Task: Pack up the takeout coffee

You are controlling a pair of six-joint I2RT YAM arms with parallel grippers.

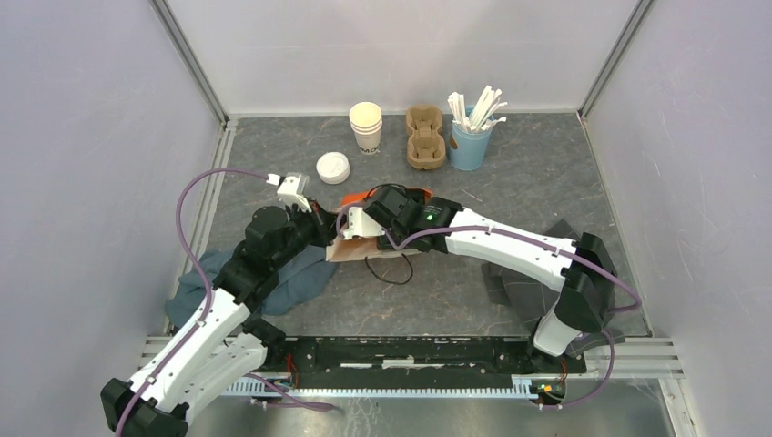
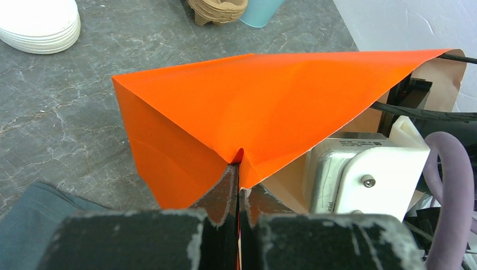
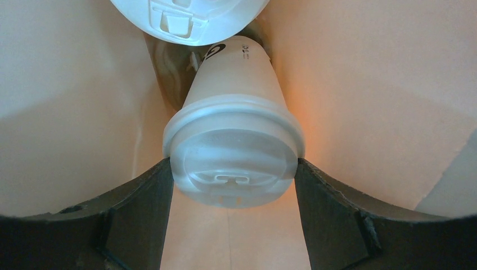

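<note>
An orange paper bag (image 2: 264, 107) stands mid-table with its pale mouth upward, partly hidden under the right arm in the top view. My left gripper is shut on the bag's near-left edge, and the paper creases at its fingertips. Inside the bag, my right gripper grips a white-lidded cup (image 3: 233, 140) by opposite sides of its lid. The cup's pale body tapers down toward the bag's bottom. Another white lid (image 3: 194, 19) lies just beyond it in the bag.
Stacked paper cups (image 1: 366, 127), white lids (image 1: 333, 167), brown cup carriers (image 1: 425, 137) and a blue bucket (image 1: 469, 146) of white sticks stand at the back. A blue cloth (image 1: 305, 278) lies left, a dark cloth (image 1: 528, 296) right. The bag's black handle (image 1: 391, 279) loops forward.
</note>
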